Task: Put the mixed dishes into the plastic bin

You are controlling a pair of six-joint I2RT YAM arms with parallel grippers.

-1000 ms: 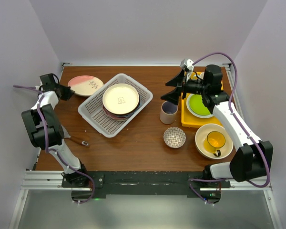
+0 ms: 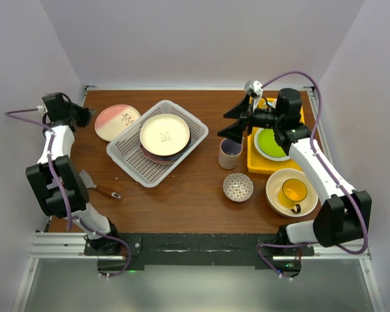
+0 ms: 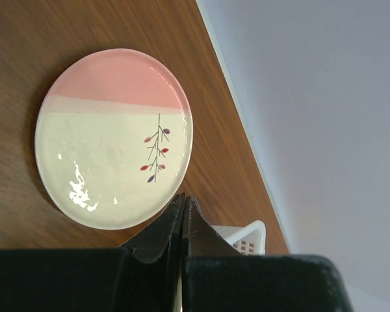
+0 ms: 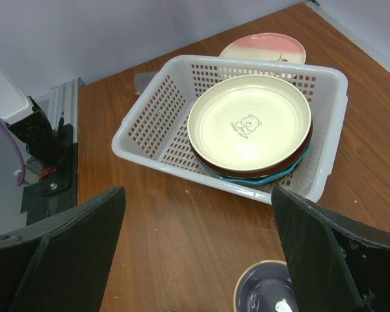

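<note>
A pink and cream plate point(image 2: 114, 122) with a twig print lies left of the white plastic bin point(image 2: 198, 133). Its whole round face shows in the left wrist view. My left gripper point(image 2: 92, 113) is by the plate's left side; its fingers are shut, and nothing shows between their tips. Stacked plates sit inside the bin, a cream one point(image 4: 250, 123) with a bear print on top. Over the mug point(image 2: 230, 155), my right gripper point(image 2: 225, 125) hangs open and empty, facing the bin.
On the right, a yellow rack point(image 2: 257, 162) holds a green plate point(image 2: 270, 143). A cream bowl point(image 2: 273, 188) carries an amber cup point(image 2: 292, 193). A patterned bowl point(image 2: 238, 187) stands below the mug. Near the left arm lies a handled tool point(image 2: 107, 192). The front middle is clear.
My left gripper has moved back and to the left. The plate now shows rounder, its near edge lower in the top view. The right arm has hardly moved.
</note>
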